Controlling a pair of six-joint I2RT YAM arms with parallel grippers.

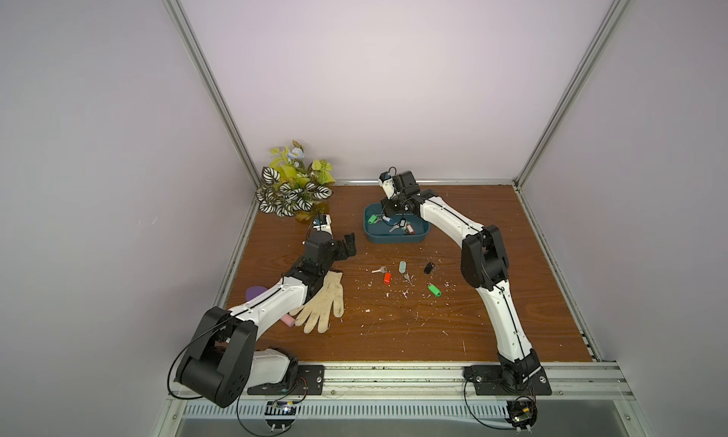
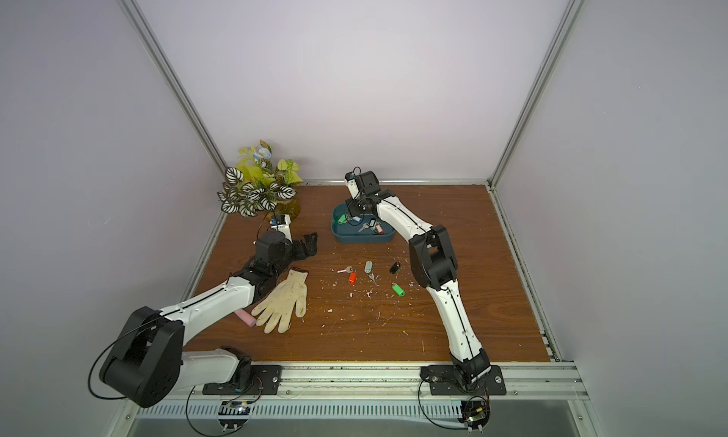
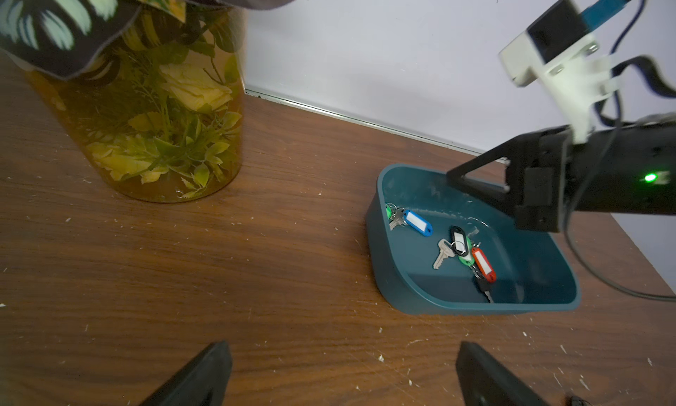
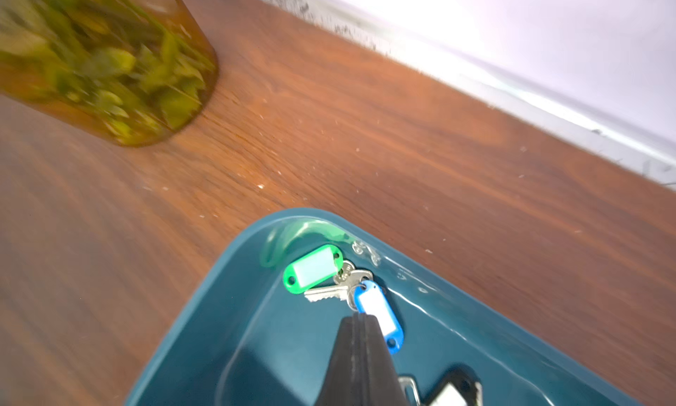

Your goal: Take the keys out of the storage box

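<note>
In the right wrist view a blue-tagged key [image 4: 379, 311] lies on the floor of the teal storage box [image 4: 190, 314], beside a green-tagged key [image 4: 313, 268] near the corner. My right gripper is shut with nothing between its fingers; it hangs above the box, its tips overlapping the blue tag only in the picture. A black-tagged key [image 3: 459, 240] and a red-tagged key [image 3: 483, 263] rest further right in the box, with another green tag partly hidden among them. My left gripper stands open and empty over bare table.
Several keys lie in front of the box, among them a red tag [image 1: 387, 278] and a green tag [image 1: 433, 290]. A plant vase [image 3: 176, 117] stands left of the box. A work glove [image 1: 322, 304] lies under the left arm. The table's right side is clear.
</note>
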